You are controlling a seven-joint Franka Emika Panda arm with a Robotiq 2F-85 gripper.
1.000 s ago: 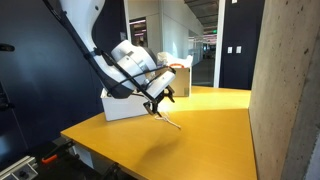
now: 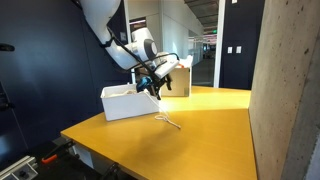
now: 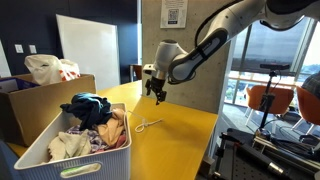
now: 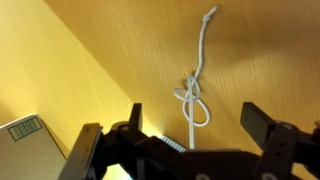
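A white rope (image 4: 200, 65) with a loose knot in its middle lies on the yellow-brown table, seen between and beyond my gripper's fingers in the wrist view. One end reaches up toward the top of that view, and the other runs down out of sight between the fingers. My gripper is open, its two dark fingers wide apart with nothing visibly clamped. In exterior view 2, the gripper (image 3: 157, 96) hangs above the table, and the rope (image 3: 148, 125) rests below it, nearer the laundry basket.
A white basket (image 3: 88, 167) heaped with clothes (image 3: 98, 115) stands at the table's end. Beside it is a cardboard box (image 3: 30, 118) holding white bags (image 3: 58, 68). A concrete wall (image 2: 285, 90) borders one side. Much of the table (image 2: 205, 135) is bare.
My arm has risen, lifting the gripper away from the tabletop, and more of the white basket behind it shows. The rope's far end stays in about the same place on the table.
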